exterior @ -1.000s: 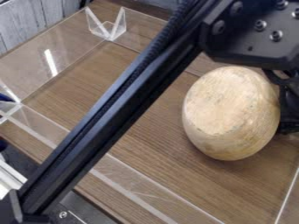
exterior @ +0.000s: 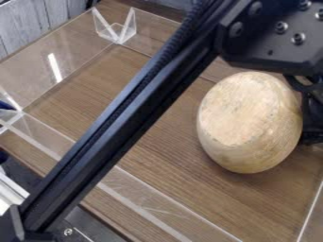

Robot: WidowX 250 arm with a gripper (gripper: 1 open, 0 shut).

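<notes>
A pale wooden bowl or rounded wooden object (exterior: 245, 121) rests at the right of the camera view on a brown wood-grain surface (exterior: 151, 151), its flat round face toward the camera. Black gripper hardware reaches down from the top right and sits against the object's right side, mostly hidden behind it and cut off by the frame edge. Whether its fingers are open or shut on the object cannot be seen.
A black arm beam (exterior: 127, 109) runs diagonally from top right to bottom left. Clear acrylic walls border the surface at the left and bottom, with a clear bracket (exterior: 115, 28) at the top left.
</notes>
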